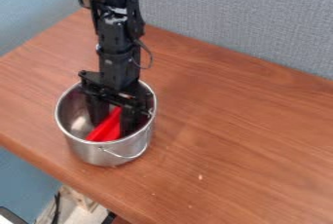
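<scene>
A steel pot [105, 150] with a wire handle stands on the wooden table at the left of the camera view. Inside it lies a red object [105, 128], long and partly hidden by the gripper. My black gripper [115, 111] is lowered from above into the pot, over the red object. Its fingertips are dark against the pot's interior, so I cannot tell whether they are apart or closed on anything.
The wooden table [247, 140] is bare to the right and behind the pot. A grey textured wall rises at the back. The table's left edge runs close by the pot, with a blue surface beyond.
</scene>
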